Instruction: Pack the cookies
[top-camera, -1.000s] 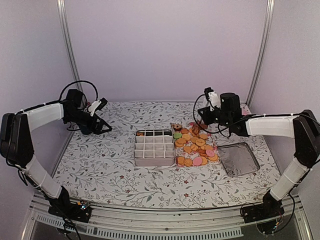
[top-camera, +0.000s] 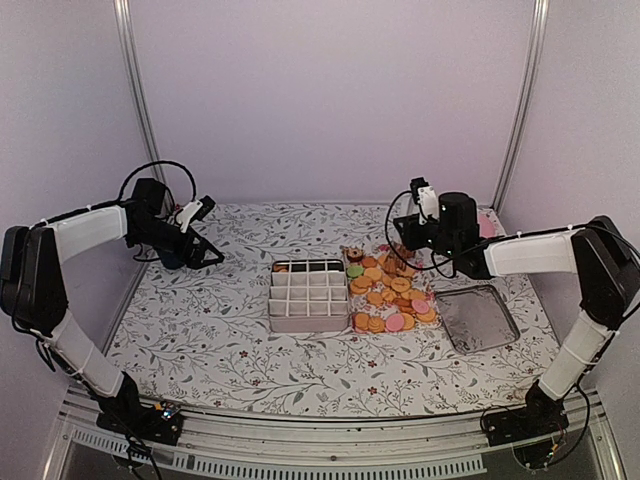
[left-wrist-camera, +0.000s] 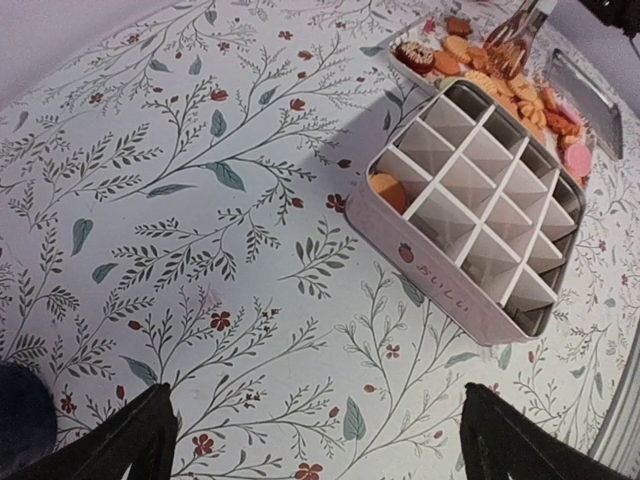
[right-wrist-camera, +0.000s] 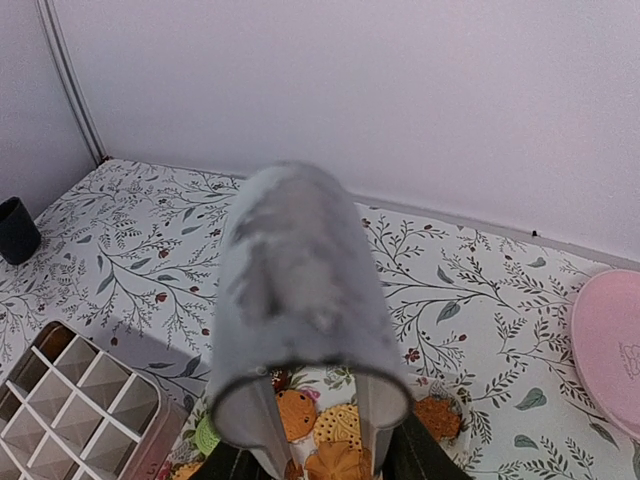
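Observation:
A pale box with white dividers (top-camera: 309, 322) stands mid-table; in the left wrist view one orange cookie (left-wrist-camera: 389, 190) lies in its back left corner compartment. To the box's right, several cookies (top-camera: 375, 297) in orange, pink and green lie on a tray. My right gripper (top-camera: 408, 222) is above the tray's far part. In the right wrist view its dark fingers (right-wrist-camera: 412, 455) flank the two legs of grey tongs (right-wrist-camera: 300, 270), whose lower ends reach down among the cookies. Whether the tongs pinch a cookie cannot be told. Far to the left, my left gripper (top-camera: 208, 232) hangs open and empty.
At the right lies an empty grey tray (top-camera: 480, 320). A pink round plate (right-wrist-camera: 612, 345) is at the back right, and a dark cup (right-wrist-camera: 16, 232) at the far left. The table between the left arm and the box is bare.
My right arm has shifted slightly, with the tongs staying over the far part of the cookies. The left arm, the box and the empty tray have not moved.

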